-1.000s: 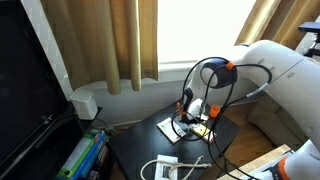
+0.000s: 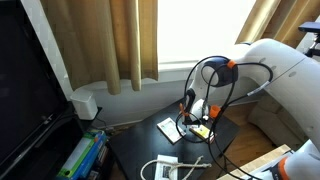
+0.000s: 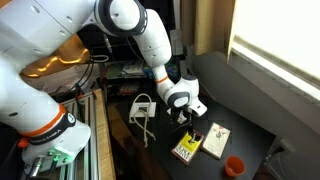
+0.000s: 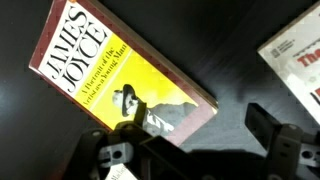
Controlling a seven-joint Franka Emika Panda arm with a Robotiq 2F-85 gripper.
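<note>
A book with a yellow cover and the words "James Joyce" [image 4: 115, 75] lies flat on the dark table, partly below my gripper in the wrist view. The fingers stand open, with nothing held between them. The left finger overlaps the book's lower edge in that view, while the right one is over bare table. In exterior view 2 the same yellow book [image 3: 187, 146] lies just below the arm's wrist. A second, pale book [image 3: 216, 139] lies beside it, and its corner [image 4: 300, 60] enters the wrist view at the right.
A red cup [image 3: 234, 166] stands near the pale book. A white block with a looped cable [image 3: 143, 110] lies to the other side of the arm. Dark table is bare between the books and around the cup.
The arm's wrist has shifted only slightly in exterior view 1. The pale book and the cable lie where they were.
</note>
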